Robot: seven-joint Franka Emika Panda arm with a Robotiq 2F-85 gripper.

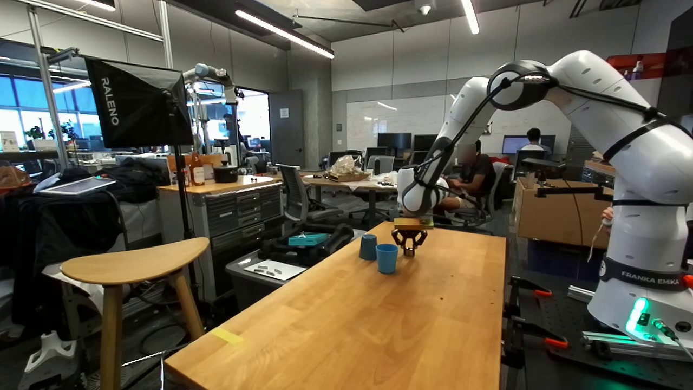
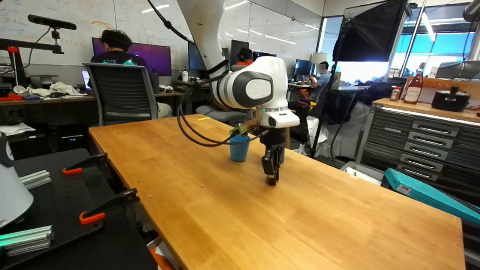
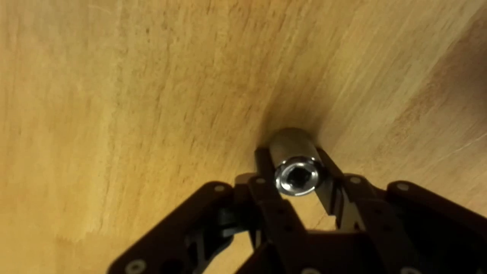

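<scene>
In the wrist view a small metal cylinder [image 3: 295,150] with a shiny ring and dark hollow in its end stands between the fingers. My gripper is shut on it, one black finger pressed to each side. Exterior view 1 places the gripper [image 1: 409,252] low over the far part of the wooden table, just right of a light blue cup [image 1: 386,259]. A darker blue cup [image 1: 367,247] stands beside that one. From exterior view 2, the light blue cup [image 2: 239,149] appears left of the gripper [image 2: 272,182], while the other cup is mostly hidden behind it.
Most of the wooden table [image 1: 364,318] toward the front is bare. A strip of yellow tape [image 1: 227,335] marks its near left edge. Orange-tipped clamps [image 1: 539,329] grip the side by the robot base. A grey bin [image 1: 260,286] stands off the left edge.
</scene>
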